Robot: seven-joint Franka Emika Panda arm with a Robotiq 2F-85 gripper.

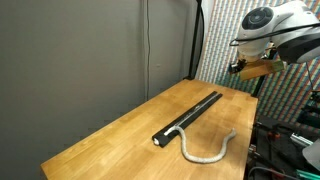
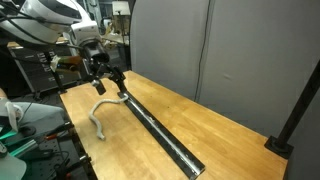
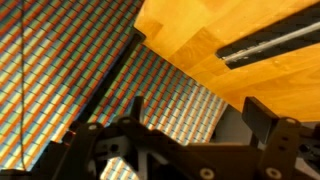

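A long black channel (image 1: pixel 190 117) with a pale strip along its inside lies on the wooden table. Beside it curves a pale flexible tube (image 1: pixel 205 159); one end reaches the channel's near end in exterior view 1, though whether it sits inside or on the rim I cannot tell. The other end rests loose on the table. My gripper is open, with nothing between its fingers, raised over the table's edge. Part of the black channel (image 3: pixel 270 42) shows at upper right in the wrist view, while the tube is out of that view. Exterior view 2 has the tube (image 2: pixel 95 113) on the gripper's side.
The wooden table (image 1: pixel 105 150) is broadly clear on the left in exterior view 1. A grey partition (image 1: pixel 80 75) runs behind it. Beyond the table edge, a striped multicoloured surface (image 3: pixel 60 50) fills much of the wrist view. A black post (image 2: pixel 300 95) stands at the table's far right.
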